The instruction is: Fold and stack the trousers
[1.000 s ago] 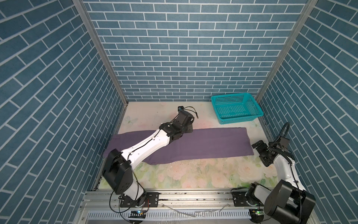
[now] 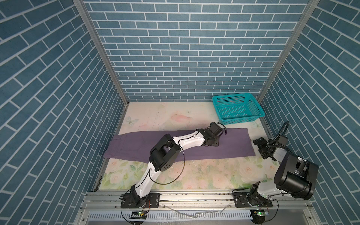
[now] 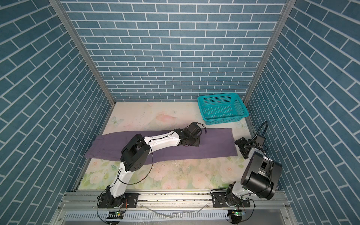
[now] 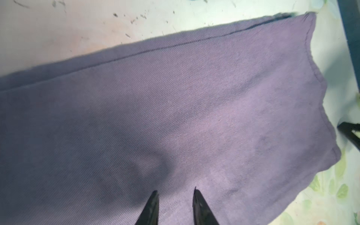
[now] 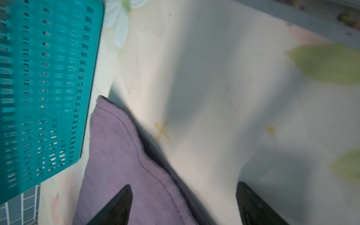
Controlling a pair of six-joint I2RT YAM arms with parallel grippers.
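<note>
Purple trousers point(image 2: 234, 144), legs laid together, lie flat and lengthwise across the table. My left gripper is over them, right of their middle, its fingers apart with no cloth between. The whole stretch of cloth to the hems shows in the left wrist view. Off the hem end, at the table's right side, is my right gripper. In the right wrist view its fingers are wide apart, and the hem of the trousers point(image 5: 131, 150) runs near the left finger. Nothing is held there. Part of the cloth is hidden under the left arm.
An empty teal basket point(image 2: 221, 121) stands at the back right, behind the hem end. The right wall point(image 2: 315, 93) is close beside my right arm. The table's front strip point(image 2: 210, 176) and back left area are bare.
My left gripper has come right and forward over the trousers, lower than a second ago. The right gripper has shifted slightly near the hem end. The trousers lie as before.
</note>
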